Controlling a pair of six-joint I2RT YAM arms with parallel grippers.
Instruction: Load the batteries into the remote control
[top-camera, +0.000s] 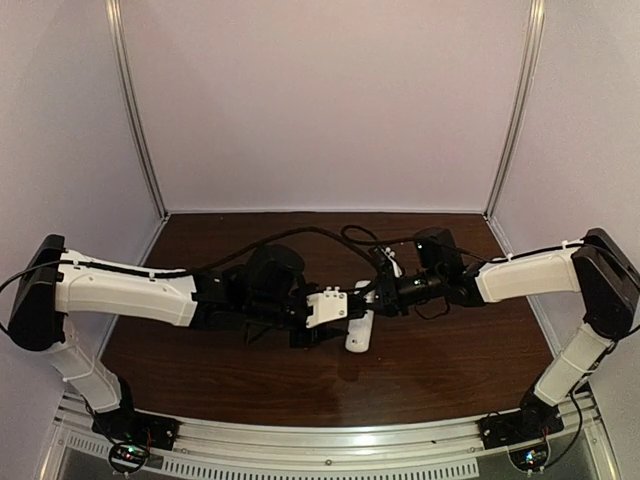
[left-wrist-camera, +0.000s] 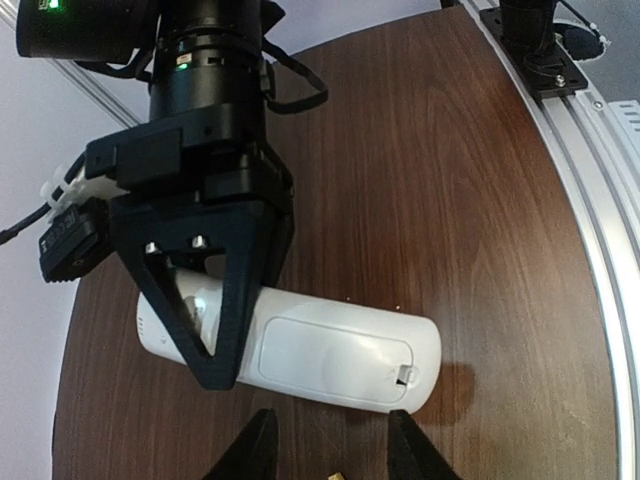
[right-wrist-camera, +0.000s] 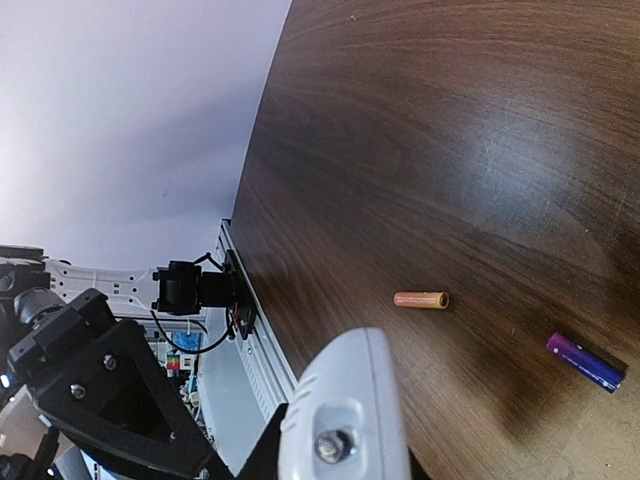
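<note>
The white remote (top-camera: 358, 332) is held above the table by my right gripper, shut around one end; its battery cover (left-wrist-camera: 330, 355) faces the left wrist camera. My left gripper is part open, its fingertips just beside the remote's lower edge in that view, nothing visible held. In the right wrist view an orange battery (right-wrist-camera: 420, 300) and a purple battery (right-wrist-camera: 585, 362) lie loose on the table. The top view has them hidden behind the arms and remote.
The wooden table (top-camera: 470, 370) is clear around the arms. White walls and metal rails (top-camera: 330, 430) border it.
</note>
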